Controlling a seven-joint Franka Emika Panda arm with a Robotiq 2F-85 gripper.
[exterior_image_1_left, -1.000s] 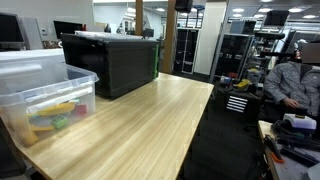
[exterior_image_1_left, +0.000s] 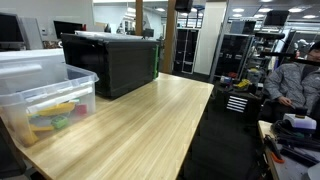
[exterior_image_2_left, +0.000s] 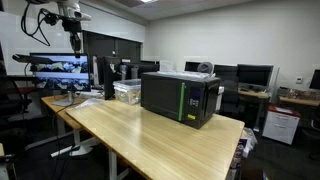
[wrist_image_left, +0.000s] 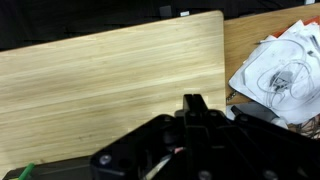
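My gripper shows at the lower right of the wrist view, black and shut, with nothing visible between its fingers. It hangs high above the wooden table (wrist_image_left: 110, 95), whose bare top fills most of that view. In exterior view 2 the gripper (exterior_image_2_left: 76, 44) points down at the upper left, well clear of the tabletop. A black microwave (exterior_image_1_left: 112, 66) stands along the table's back side; its green stripe (exterior_image_2_left: 181, 101) faces the second exterior camera. A clear plastic bin (exterior_image_1_left: 50, 105) with several colourful items inside sits at the near left in exterior view 1.
White papers and a cable (wrist_image_left: 290, 75) lie beyond the table's edge in the wrist view. Monitors (exterior_image_2_left: 62, 68) stand behind at the left. A seated person (exterior_image_1_left: 300, 82) is at the right. The tabletop's middle is clear.
The seated person at the right has shifted, with part of the face now in view. The table and the things on it stay where they were.
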